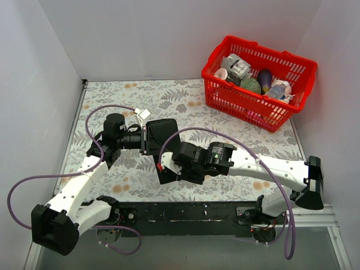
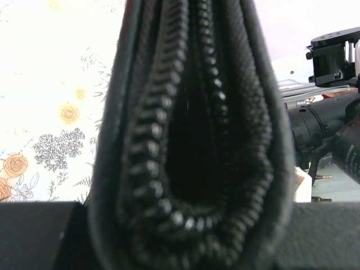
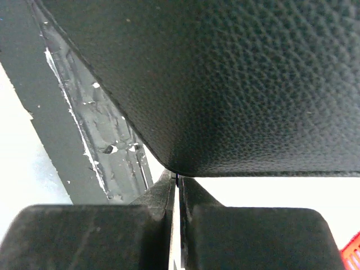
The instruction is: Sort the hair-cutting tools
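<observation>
A black, leather-grained zip case (image 1: 163, 128) is up between my two arms in the top view. My left gripper has its fingers on either side of the case's zipped end; whether they press on it cannot be told. In the left wrist view two zipper rows (image 2: 149, 147) run apart with a dark gap between them. My right gripper is shut on the thin zip pull at the case's corner, with the grained face (image 3: 225, 101) filling the view above. The right forearm hides part of the case from above. No cutting tools show.
A red basket (image 1: 260, 79) holding several items, including a dark purple one and a green one, stands at the back right. The flower-patterned table (image 1: 124, 174) is bare around the arms. White walls enclose the sides and back.
</observation>
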